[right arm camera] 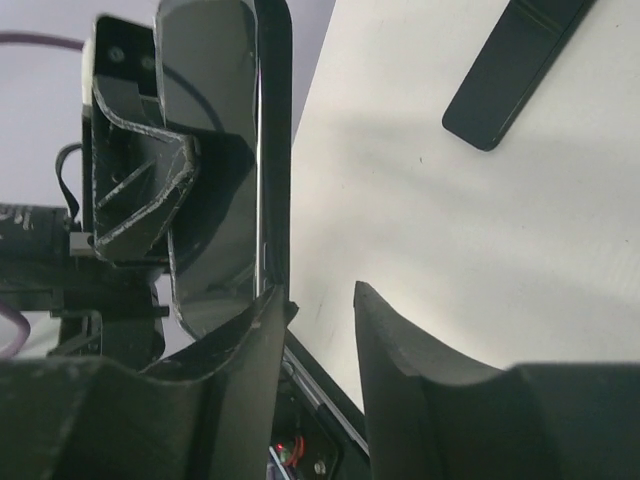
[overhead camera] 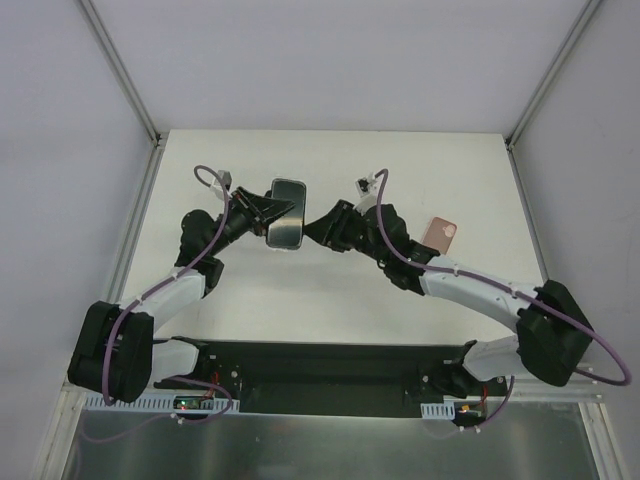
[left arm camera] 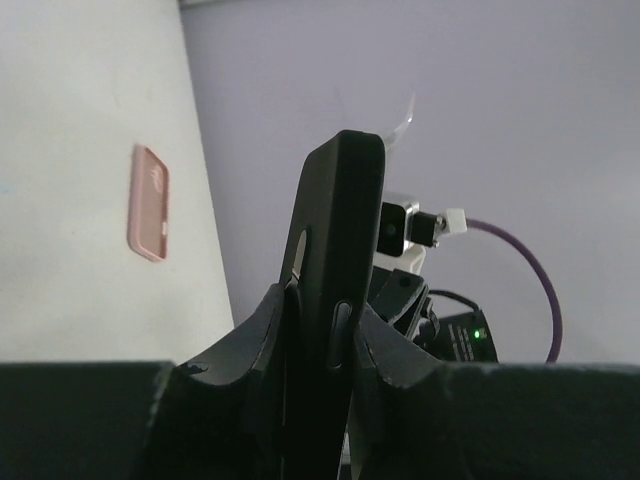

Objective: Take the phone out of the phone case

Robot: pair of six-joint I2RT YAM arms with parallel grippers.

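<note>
A black phone case (overhead camera: 287, 228) is held upright in the air by my left gripper (overhead camera: 277, 210), whose fingers are closed round it; in the left wrist view the case (left arm camera: 330, 220) rises between them. My right gripper (overhead camera: 318, 230) is just right of it, its fingertips part open at the case's near edge. In the right wrist view the case (right arm camera: 215, 70) fills the upper left, with a thin light line along its side; whether anything is between those right fingertips is hard to tell.
A pink case (overhead camera: 439, 235) lies at the table's right. A black flat object (right arm camera: 510, 80) lies on the table in the right wrist view. The front middle of the white table (overhead camera: 290, 300) is clear.
</note>
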